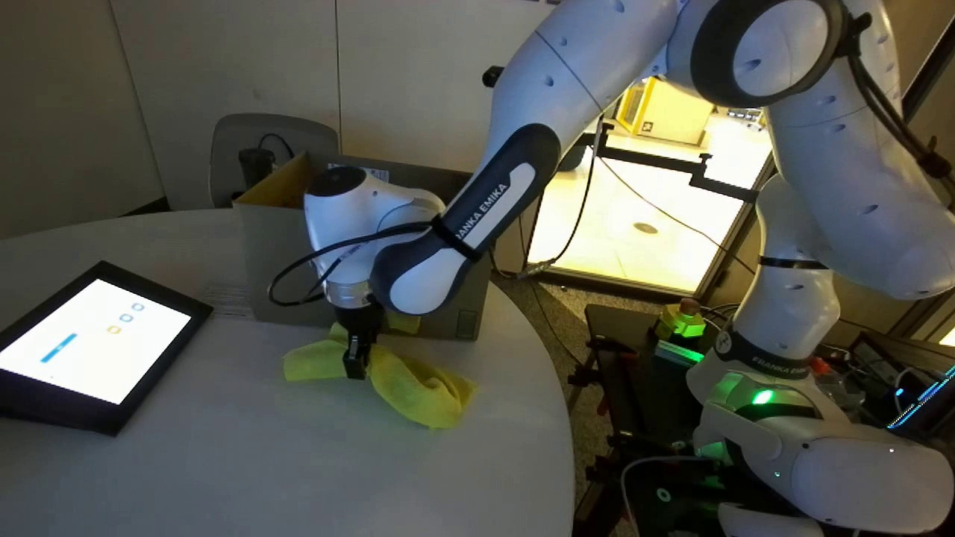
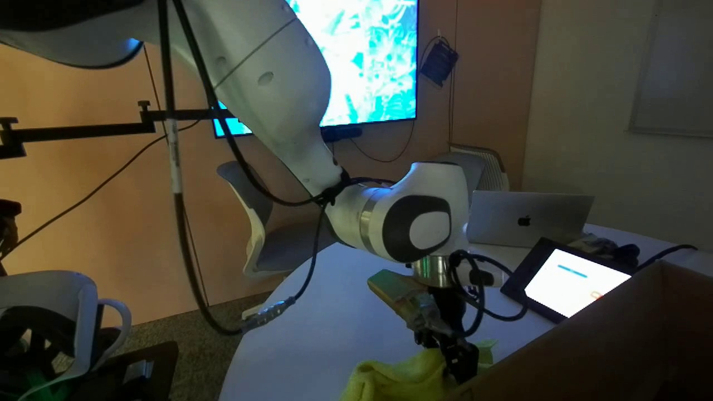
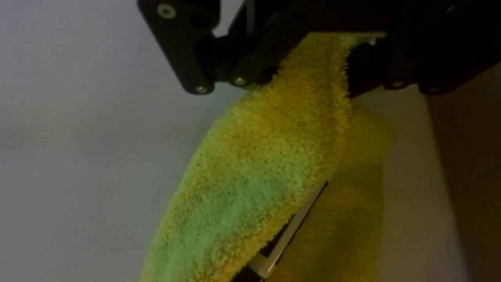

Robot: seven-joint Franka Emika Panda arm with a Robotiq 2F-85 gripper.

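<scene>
A yellow cloth (image 1: 421, 389), bunched and folded, is on the pale round table in front of the cardboard box. My gripper (image 1: 355, 365) points down into it and is shut, with a fold of the cloth (image 3: 305, 98) running up between the dark fingers in the wrist view. Part of the cloth looks raised where I grip it. Under the fold, a slim white and black pen-like object (image 3: 292, 235) lies against a lower layer, partly covered. In exterior view 2, the box's edge cuts off part of the cloth (image 2: 401, 381).
Close behind the cloth stands the open cardboard box (image 1: 277, 268). A black tablet with a lit screen (image 1: 103, 340) lies to the left, and a laptop (image 2: 528, 217) stands farther off in exterior view 2. The table's front is bare.
</scene>
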